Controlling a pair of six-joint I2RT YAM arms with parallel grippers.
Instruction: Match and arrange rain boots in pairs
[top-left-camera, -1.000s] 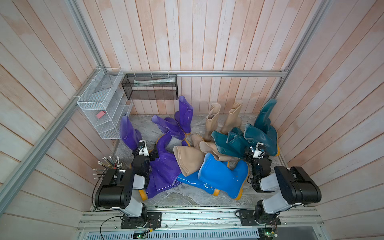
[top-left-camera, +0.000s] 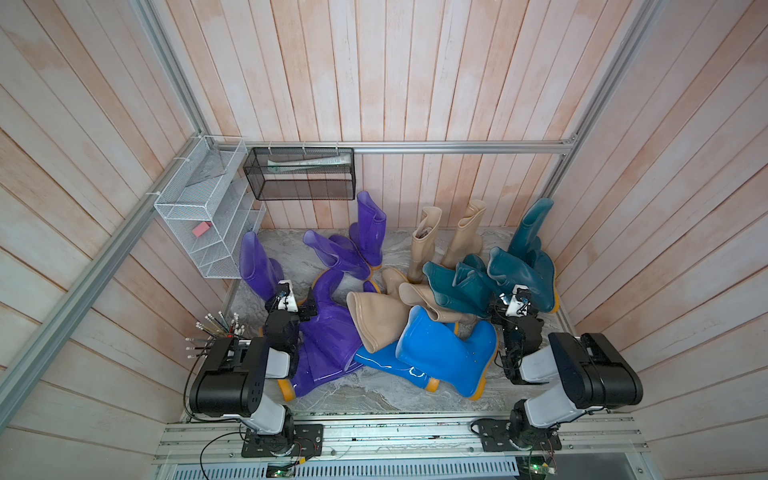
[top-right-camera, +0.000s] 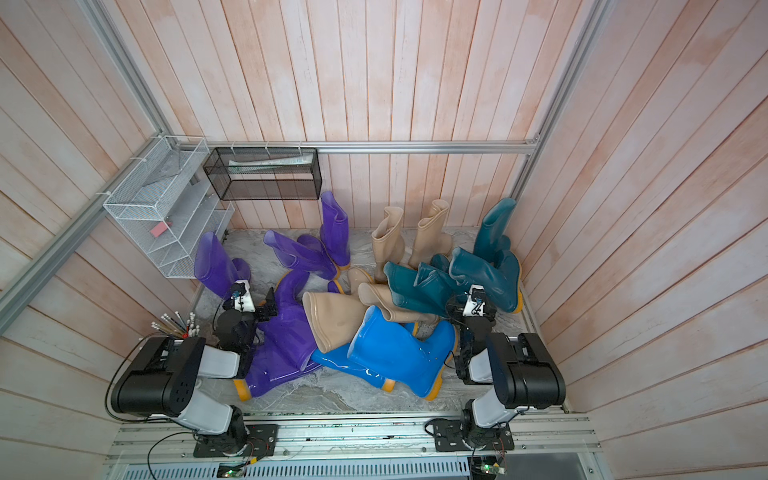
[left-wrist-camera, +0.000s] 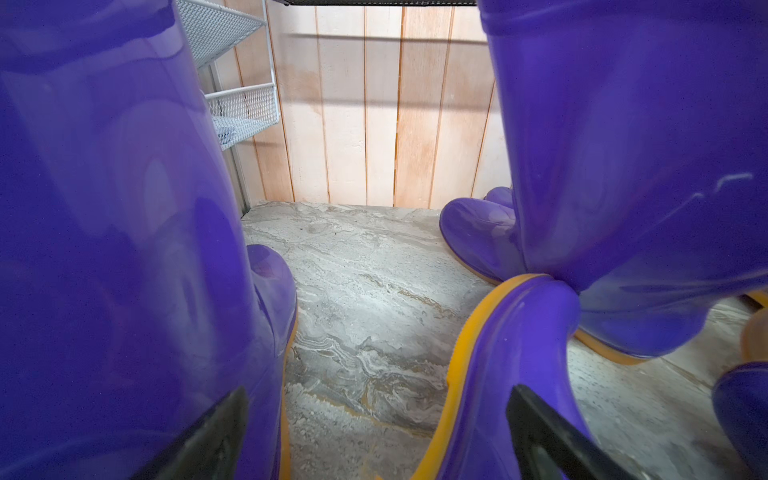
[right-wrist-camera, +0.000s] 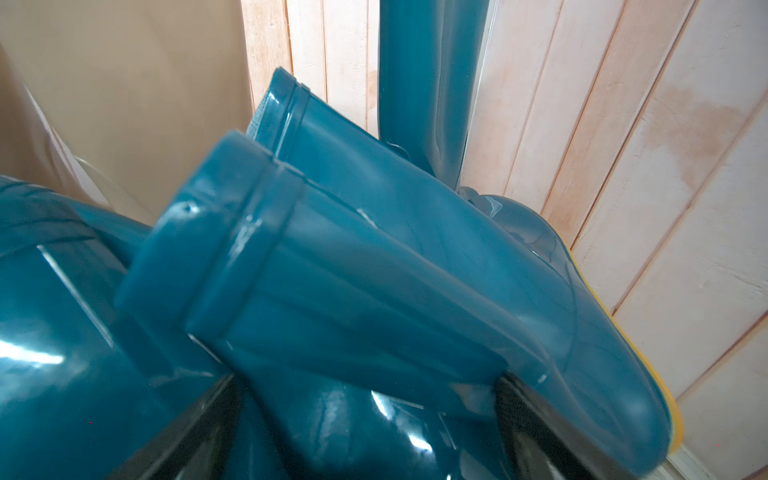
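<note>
My left gripper is open between a standing purple boot (left-wrist-camera: 120, 240) on the left and a purple boot toe with yellow sole (left-wrist-camera: 520, 360) on the right. Over the teal boots at the right, my right gripper stands open, a fallen teal boot (right-wrist-camera: 360, 280) just ahead of its fingers. Behind it one teal boot (top-left-camera: 529, 228) is upright. Two tan boots (top-left-camera: 425, 240) stand at the back, while others (top-left-camera: 376, 318) lie in the middle. Blue boots (top-left-camera: 440, 344) lie across the front. Large purple boots (top-left-camera: 328, 344) lie front left.
A white wire rack (top-left-camera: 200, 208) stands at the left wall. The black mesh basket (top-left-camera: 300, 188) hangs on the back rail. Bare grey floor (left-wrist-camera: 360, 320) shows between the purple boots, and a strip runs along the front edge.
</note>
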